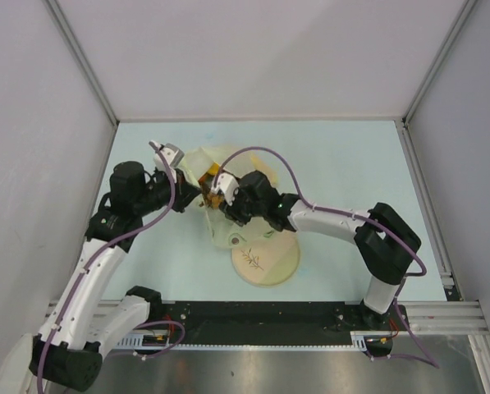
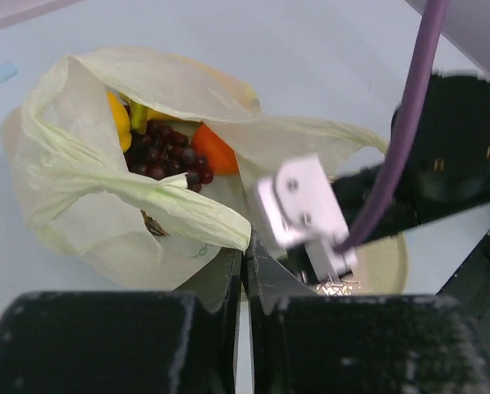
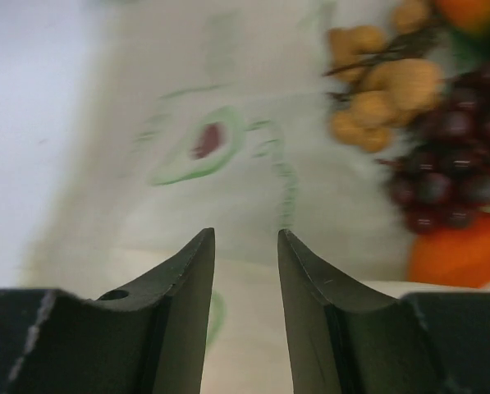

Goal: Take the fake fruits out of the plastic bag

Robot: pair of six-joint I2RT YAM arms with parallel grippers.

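A white plastic bag (image 2: 80,213) sits in the middle, its upper edge gathered at the tips of my left gripper, which looks shut on it. Inside are dark grapes (image 3: 454,176), small brown fruits (image 3: 396,98), an orange fruit (image 2: 216,150) and a yellow fruit (image 2: 117,119). My right gripper is at the bag's near right side, over the white plastic, its two fingertips close together; what is between them is blurred or hidden.
A round beige plate (image 1: 265,263) lies in front, partly under the bag and right arm. The table (image 1: 376,156) is clear at the back right and front left.
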